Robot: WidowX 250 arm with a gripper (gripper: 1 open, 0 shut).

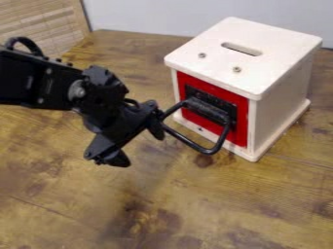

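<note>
A white wooden box [276, 112] with a slot in its top and a red front panel [242, 139] stands at the upper right. A black U-shaped handle [207, 149] juts out from a black fitting on that panel toward the left. My black gripper [128, 146] is open at the centre left, its tips pointing down and right, just left of the handle. Whether it touches the handle is hard to tell.
The wooden table [182, 214] is clear in the foreground and to the right. A woven mat [39, 24] lies at the back left, and a pale wall is behind the box.
</note>
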